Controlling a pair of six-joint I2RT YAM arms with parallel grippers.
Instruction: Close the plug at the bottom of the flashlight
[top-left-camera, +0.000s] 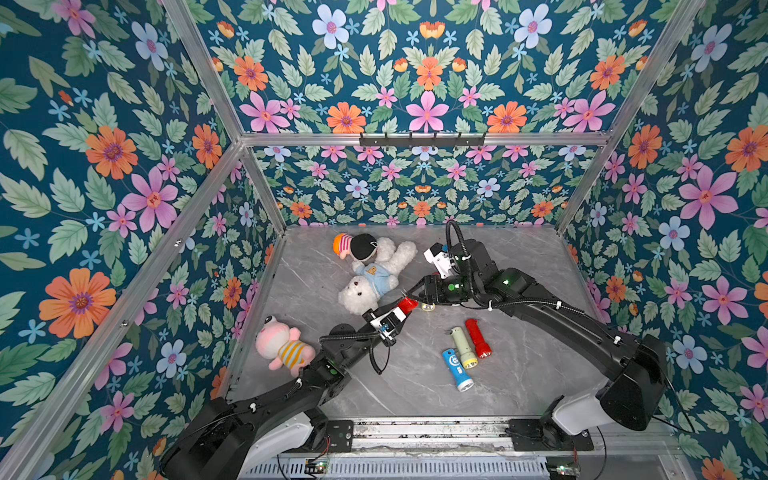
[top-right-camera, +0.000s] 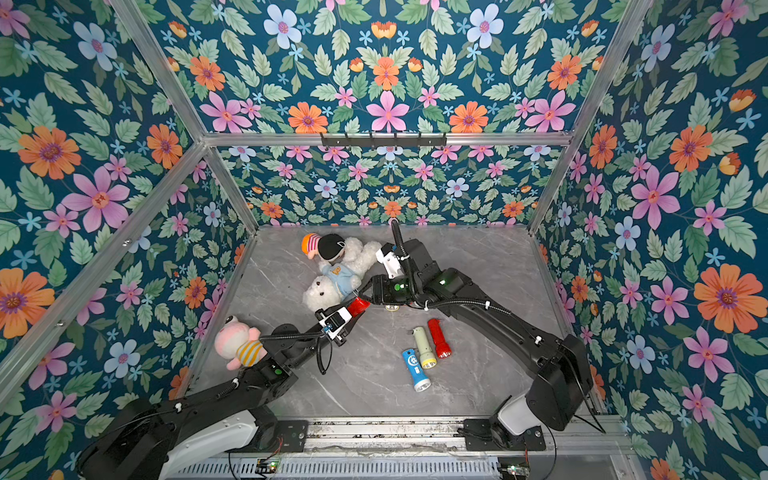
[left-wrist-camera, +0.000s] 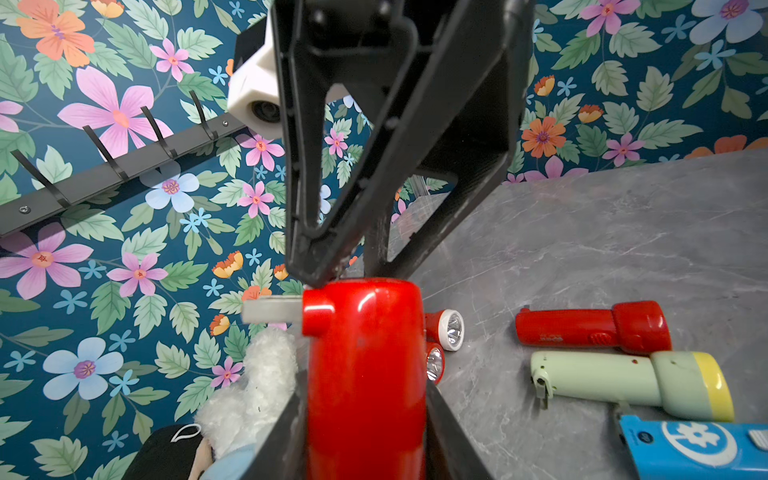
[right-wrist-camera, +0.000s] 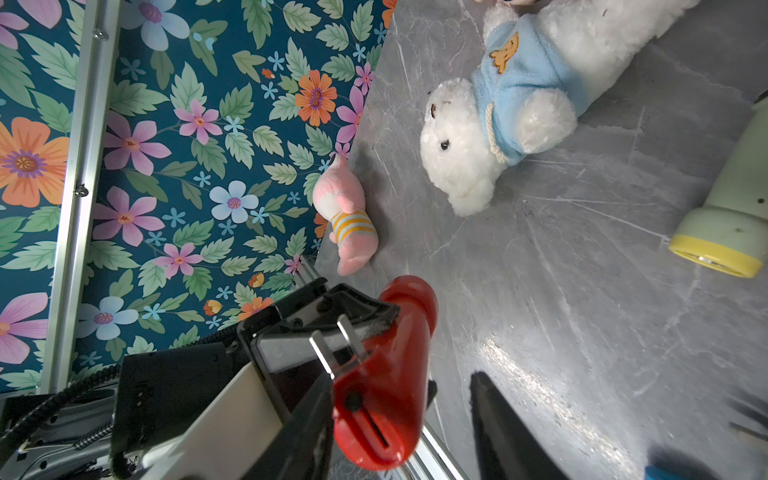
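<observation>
A red flashlight (left-wrist-camera: 364, 368) is held upright-ish by my left gripper (top-left-camera: 400, 312), its bottom facing my right gripper (top-left-camera: 416, 294). In the left wrist view a pale metal plug (left-wrist-camera: 270, 309) sticks out sideways from that end; in the right wrist view two prongs (right-wrist-camera: 349, 336) show. My left gripper is around the flashlight's body. The right gripper's black fingers are just beside the plug end, touching or apart I cannot tell; its opening is hard to judge, with blurred fingertips at the bottom of its view.
Red (top-left-camera: 477, 338), pale green (top-left-camera: 463, 348) and blue (top-left-camera: 457, 369) flashlights lie in front. More flashlights lie under the right arm. A white bear (top-left-camera: 368, 284), a capped doll (top-left-camera: 356, 246) and a pink toy (top-left-camera: 281, 345) are at left. The front middle left is clear.
</observation>
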